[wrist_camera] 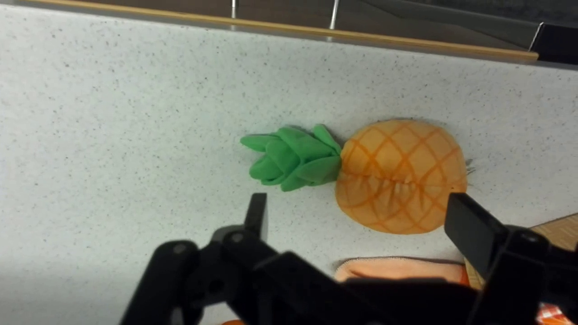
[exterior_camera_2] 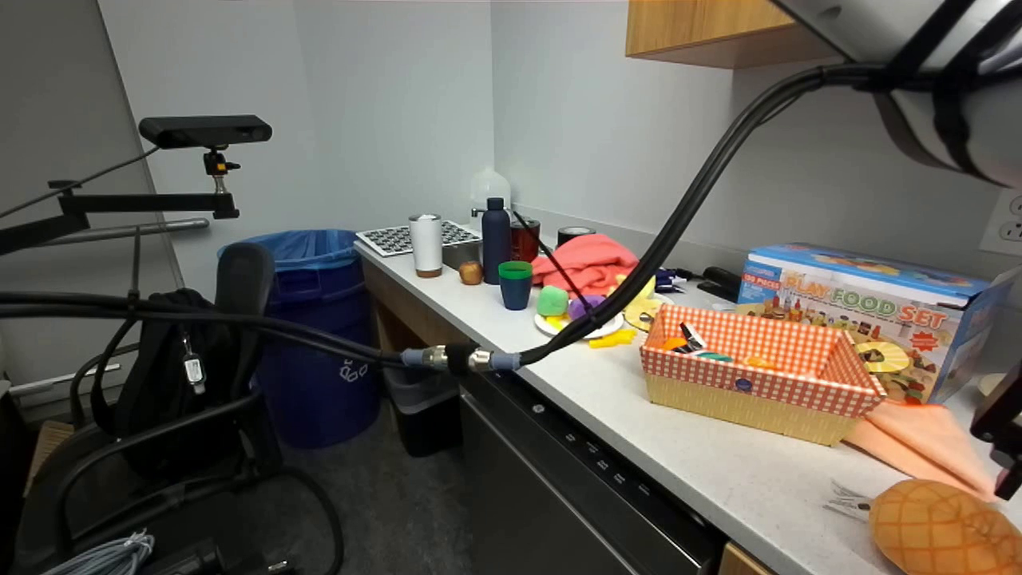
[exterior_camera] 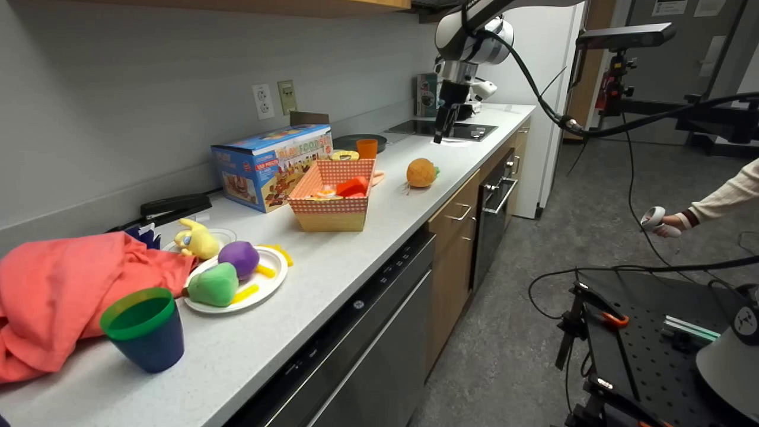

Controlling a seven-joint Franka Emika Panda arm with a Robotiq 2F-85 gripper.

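Note:
A plush pineapple (wrist_camera: 402, 162) lies on its side on the counter in the wrist view, its green leaves (wrist_camera: 292, 157) pointing left. My gripper stands open above the counter, its fingers (wrist_camera: 474, 227) wide apart with nothing held between them. In exterior view 1 the gripper (exterior_camera: 446, 139) points down, above and a little beyond the pineapple (exterior_camera: 421, 173). At the lower right of exterior view 2, the pineapple (exterior_camera_2: 944, 527) is partly cut off by the frame.
The checked basket (exterior_camera: 331, 206) with toy food stands near the pineapple, a peach cloth (exterior_camera_2: 920, 446) beside it. Behind are the play food box (exterior_camera: 274, 163) and an orange cup (exterior_camera: 367, 148). A plate (exterior_camera: 274, 284) with plush produce sits farther along. Counter beside the leaves is clear.

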